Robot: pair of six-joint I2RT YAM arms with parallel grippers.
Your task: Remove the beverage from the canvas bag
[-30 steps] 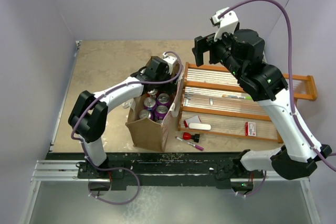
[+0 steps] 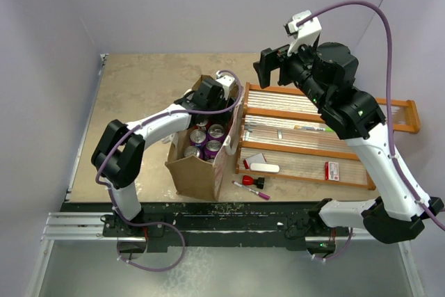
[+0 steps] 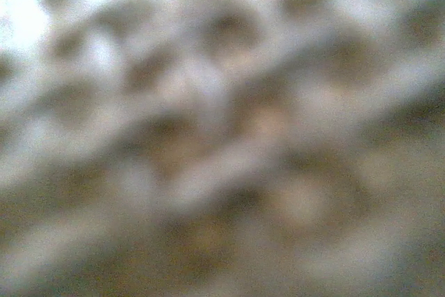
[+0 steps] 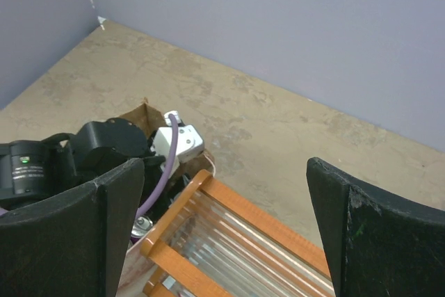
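The canvas bag point(image 2: 191, 179) stands open at the middle of the table, holding several purple drink cans point(image 2: 213, 148). My left arm reaches into its rear part, where the left gripper point(image 2: 224, 102) is down inside; its fingers and whatever is between them are hidden in the top view. The left wrist view shows only blurred woven fabric very close. My right gripper is open, held high over the wooden racks at the right, with nothing between its fingers.
Wooden slatted racks point(image 2: 278, 147) fill the table right of the bag, with a red box point(image 2: 332, 170), a white bar point(image 2: 264, 167) and a marker point(image 2: 250, 192). The table's left part is clear.
My right gripper has shifted very slightly to the right. The left gripper and the bag look almost unchanged.
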